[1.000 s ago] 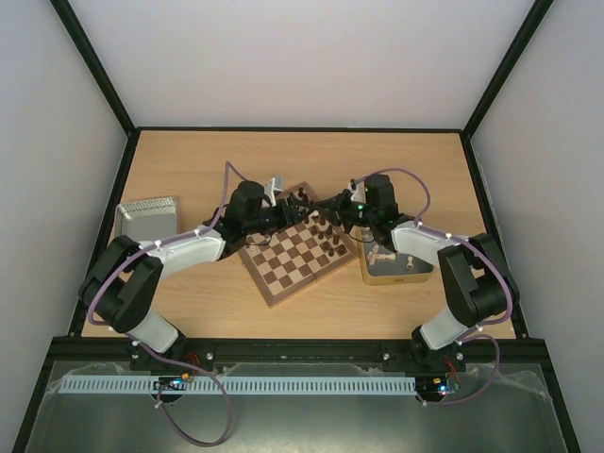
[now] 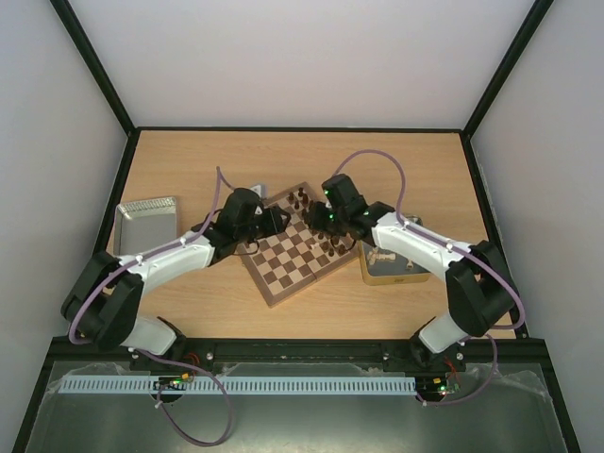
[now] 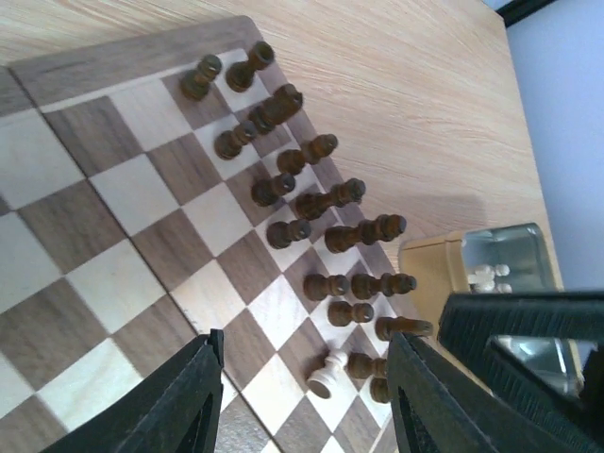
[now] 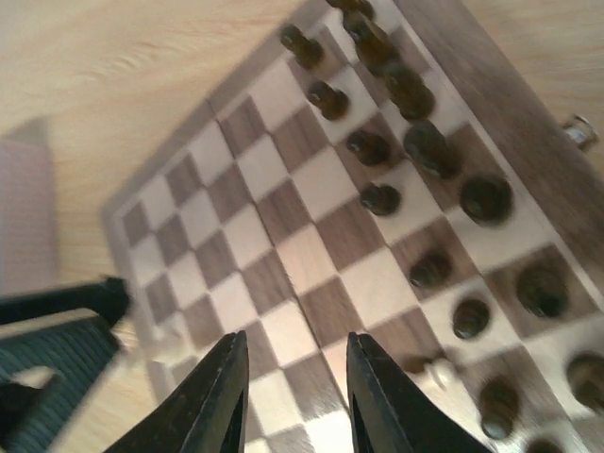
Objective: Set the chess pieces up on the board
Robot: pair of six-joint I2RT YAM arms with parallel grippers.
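A checkered board (image 2: 278,269) holds dark pieces along its right side, seen as short dark figures (image 3: 335,236) in the left wrist view. One pale piece lies on its side among them, also visible as a white piece (image 4: 439,374) in the right wrist view. My left gripper (image 2: 274,219) is over the board's upper left part, fingers apart with nothing seen between them. My right gripper (image 2: 319,217) hangs over the dark pieces, its fingers apart above the board, nothing seen held.
A tan bin (image 2: 396,278) with pale pieces stands right of the board, partly under the right arm. An empty grey tray (image 2: 143,231) is at the left. The table's back is clear.
Both arms have drawn slightly apart: the left gripper back to the left, the right forearm turned and shifted left and down over the board.
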